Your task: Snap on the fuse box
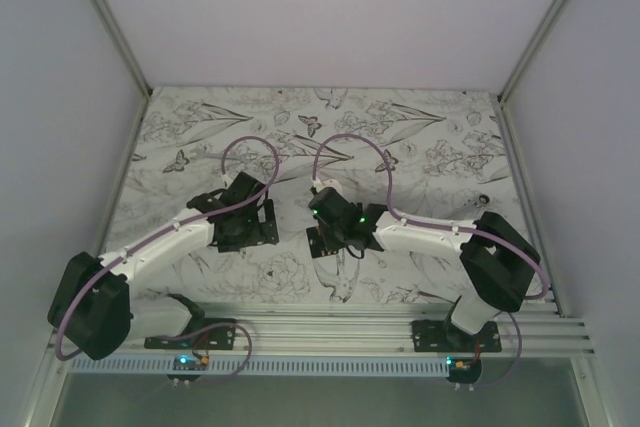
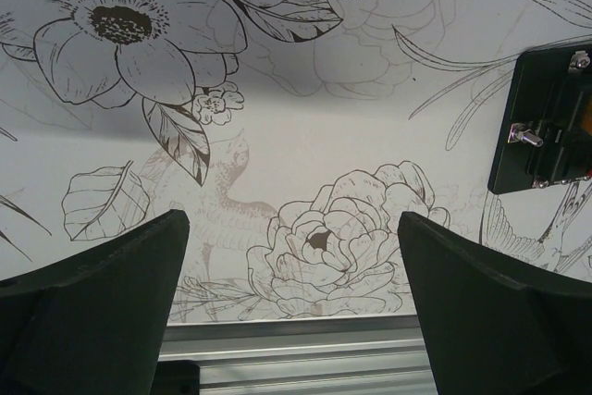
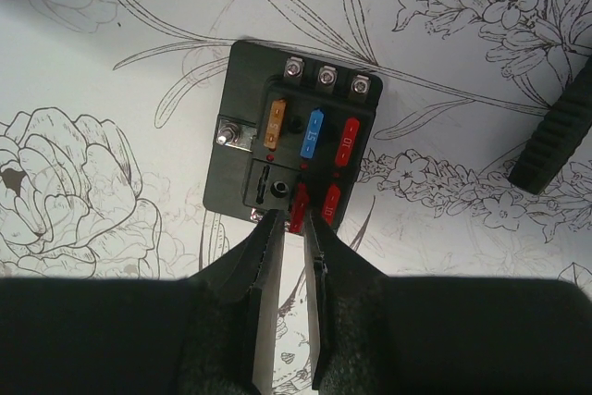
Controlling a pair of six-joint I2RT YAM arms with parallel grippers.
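The black fuse box (image 3: 227, 80) lies on the flower-patterned surface, with orange, blue and red fuses, metal terminals and an empty slot. My right gripper is over its lower edge at a red fuse, fingertips a small gap apart; whether anything sits between them is unclear. In the top view the box (image 1: 316, 242) is partly under the right arm. My left gripper stands open over bare surface left of the box, whose edge (image 2: 509, 168) shows at the right of the left wrist view.
A black ribbed object (image 3: 553, 136) lies at the right of the right wrist view. A metal rail (image 2: 296, 349) runs along the near edge. The back of the table (image 1: 320, 117) is clear.
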